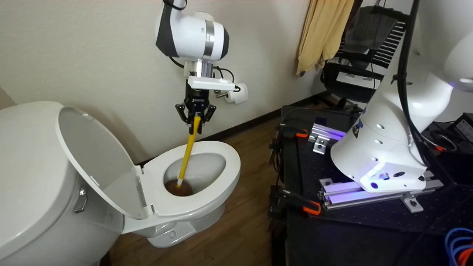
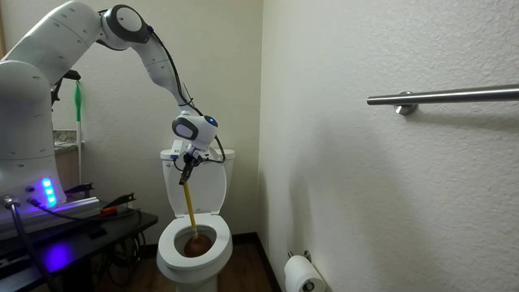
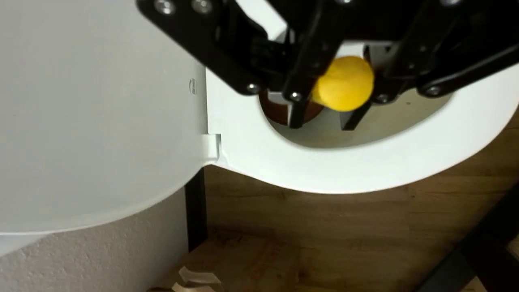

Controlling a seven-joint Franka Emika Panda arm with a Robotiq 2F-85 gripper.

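My gripper (image 1: 195, 126) is shut on the upper end of a plunger's yellow handle (image 1: 188, 150), above the toilet. In the wrist view, the handle's rounded yellow end (image 3: 346, 83) shows between the black fingers. The handle slants down to the brown rubber cup (image 2: 198, 245), which is inside the toilet bowl (image 1: 211, 167). Whether the cup touches the bottom of the bowl cannot be made out. The white toilet seat (image 2: 168, 246) is down, and the lid (image 1: 99, 155) stands raised against the tank.
A toilet paper roll (image 1: 237, 93) hangs on the wall beside the toilet. The black table (image 1: 310, 239) carrying the arm's base stands on the other side, with orange-tipped clamps (image 1: 313, 208) at its edge. A metal bar (image 2: 452, 95) is fixed to the wall.
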